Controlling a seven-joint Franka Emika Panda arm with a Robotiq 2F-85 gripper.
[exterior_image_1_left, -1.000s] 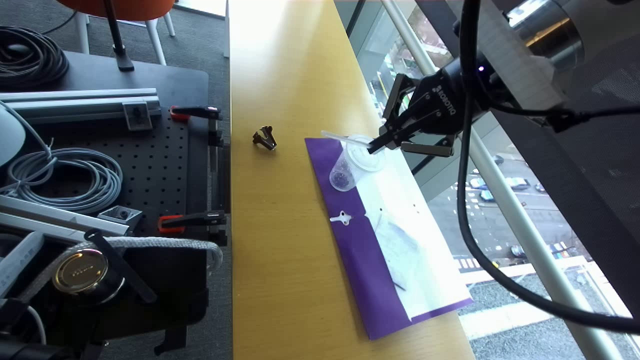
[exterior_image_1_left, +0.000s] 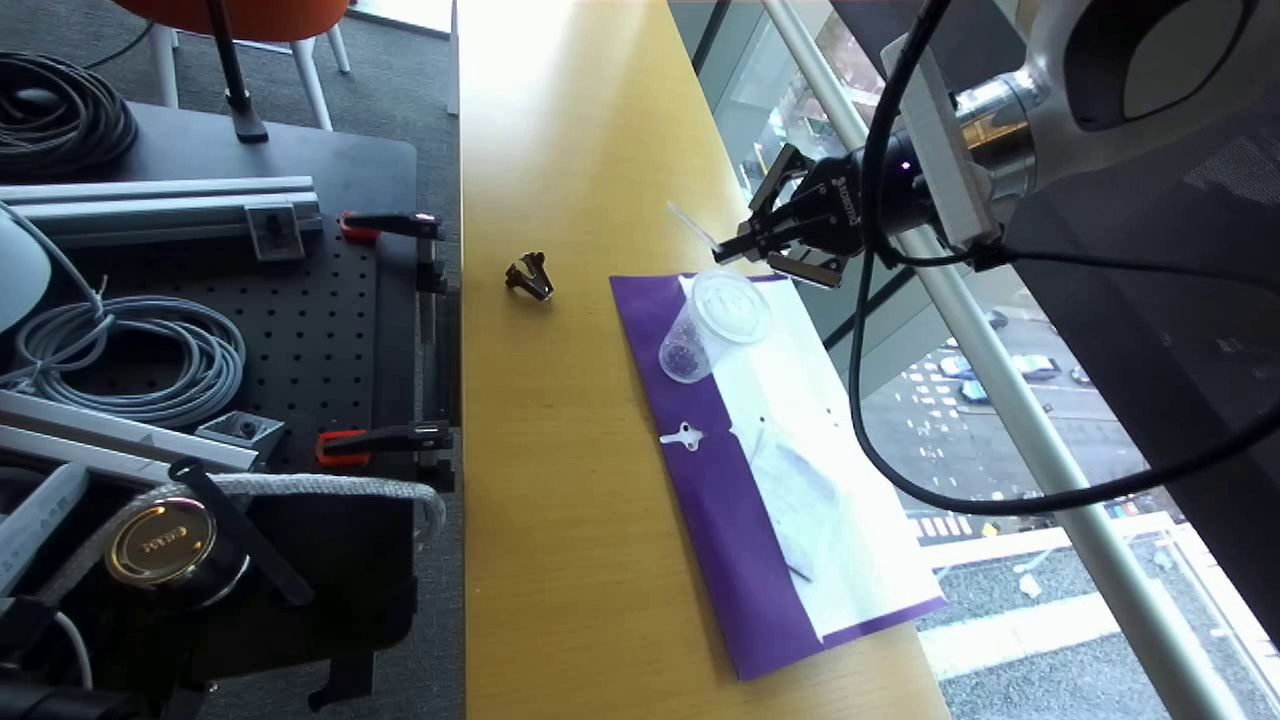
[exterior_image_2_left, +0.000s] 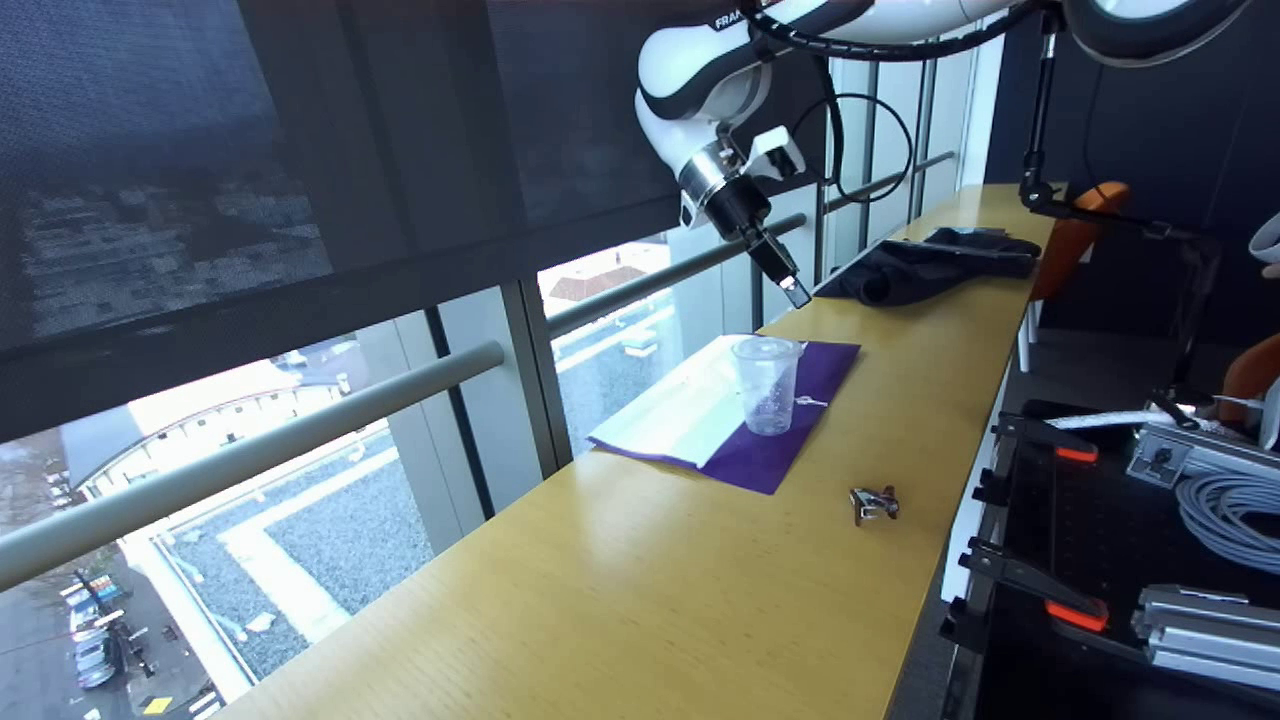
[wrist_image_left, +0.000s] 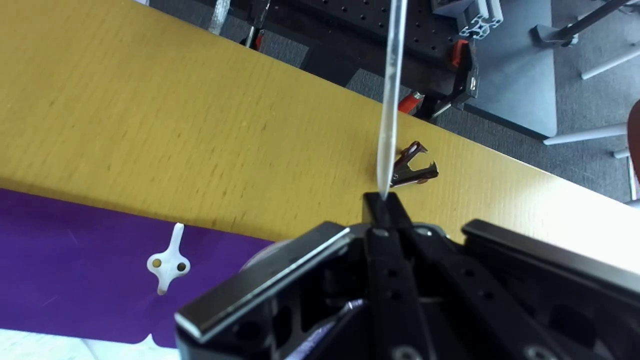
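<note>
A thin clear straw (wrist_image_left: 390, 102) sticks out from the fingertips of my gripper, which is shut on its end in the wrist view. Seen from exterior view 1, the gripper (exterior_image_1_left: 722, 250) is above and behind a clear plastic cup (exterior_image_1_left: 689, 348), with the straw (exterior_image_1_left: 693, 226) pointing toward the table's far end. The cup stands upright on a purple and white folder (exterior_image_1_left: 708, 516), apart from the gripper. In exterior view 2 the cup (exterior_image_2_left: 768, 390) sits below the gripper (exterior_image_2_left: 797, 294); the straw is hard to make out there.
A dark staple remover (exterior_image_1_left: 529, 277) lies on the bare wood. On the folder's purple strip is a small white plastic piece (exterior_image_1_left: 683, 437). A rail (exterior_image_1_left: 1020, 384) and window border one side; a black cart (exterior_image_1_left: 336, 288) stands opposite. Much of the table is clear.
The arm and gripper have moved back and away from the cup toward the table's far end. The straw moved with them and now points more steeply. The cup has not moved.
</note>
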